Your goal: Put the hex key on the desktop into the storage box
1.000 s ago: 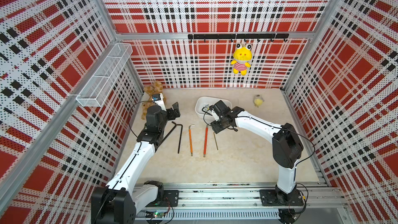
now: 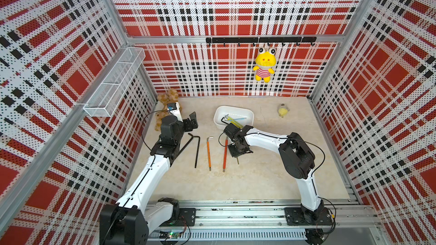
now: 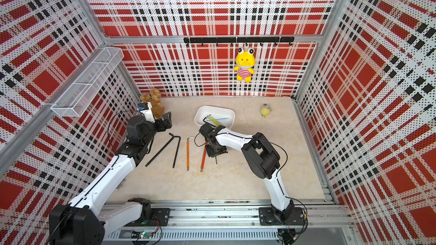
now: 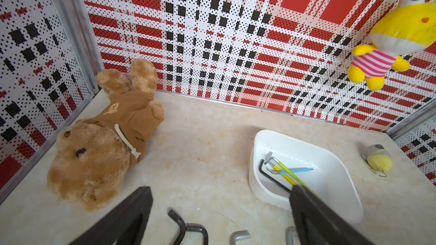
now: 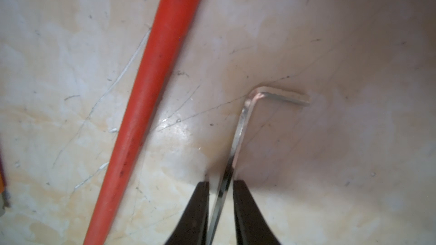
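In the right wrist view a thin silver hex key (image 5: 240,127) lies on the desktop beside a red-handled one (image 5: 143,90). My right gripper is low over the silver key, its fingertips part open on either side of the long shaft; whether they touch it is unclear. The white storage box (image 4: 268,186) behind holds several hex keys. My left gripper is open above the left of the desk, nothing visible between its fingers.
Black hex keys (image 2: 197,152) and an orange one (image 2: 209,154) lie left of centre. A teddy bear (image 4: 113,145) lies back left, a small yellow toy (image 4: 379,158) back right. The front right of the desk is clear.
The right arm has come down and toward the front left, bringing its gripper onto the silver key's shaft. The left arm has not moved.
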